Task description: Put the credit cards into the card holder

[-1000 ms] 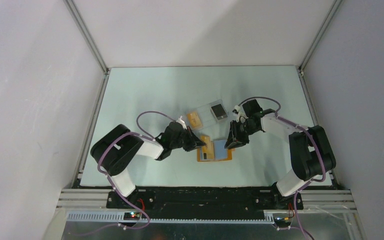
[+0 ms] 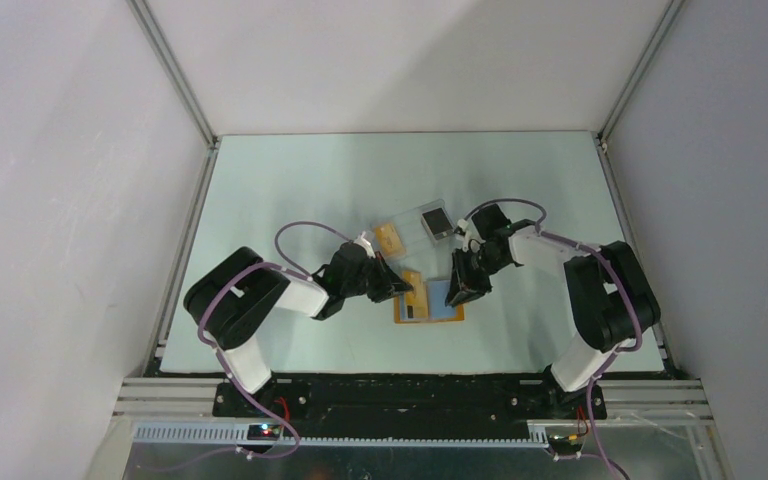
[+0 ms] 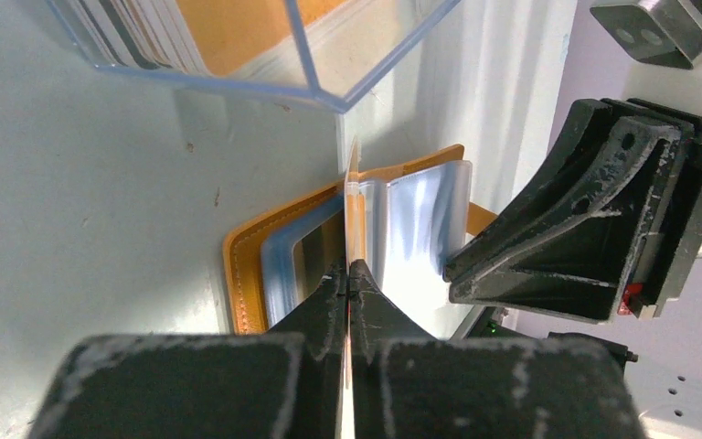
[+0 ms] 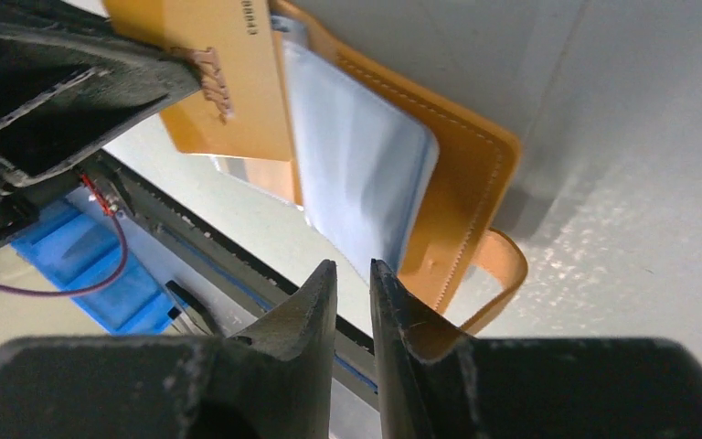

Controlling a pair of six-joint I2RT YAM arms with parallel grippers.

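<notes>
A tan card holder with bluish plastic sleeves (image 4: 361,151) lies spread open on the table; its tan cover (image 2: 430,321) shows in the top view. Over its left side is a gold card, seen edge-on in the left wrist view. My left gripper is shut on that thin card, above the sleeves. At the holder's right side, my right gripper stands slightly open, its fingertips close to the sleeve's edge. Nothing shows between them. Whether the card's lower edge is inside a sleeve, I cannot tell.
Behind the holder lies a clear tray (image 2: 413,232) with a gold card stack (image 2: 389,239) and a dark card (image 2: 437,223). In the left wrist view the tray wall (image 3: 238,89) is close to the holder. Table to both sides is free.
My right gripper has moved a little left and toward the front, over the holder's right side. The left arm and its gold card have hardly moved.
</notes>
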